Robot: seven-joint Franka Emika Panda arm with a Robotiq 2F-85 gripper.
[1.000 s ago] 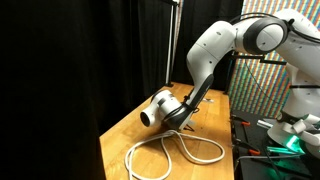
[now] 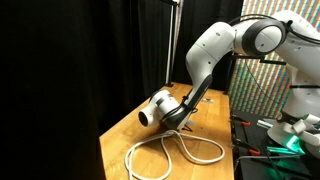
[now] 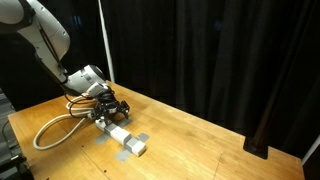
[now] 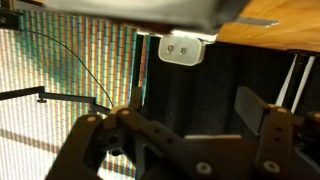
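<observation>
A white power strip [image 3: 122, 136] lies on the wooden table, its pale cord [image 3: 42, 128] looping away from one end. My gripper is open, with a wide gap between its dark fingers in the wrist view. One end of a white socket block [image 4: 181, 50] shows beyond that gap, nearer the top of the picture. In exterior view 2 the gripper sits low over the table beside the strip's far end. Whether it touches the strip cannot be made out, because the arm hides part of that end.
The cord [image 2: 133, 160] also spreads across the table's front in exterior view 1. Black curtains [image 3: 215, 60] stand behind the table. Right of the strip, in exterior view 2, the wooden tabletop [image 3: 215, 145] is wide and bare.
</observation>
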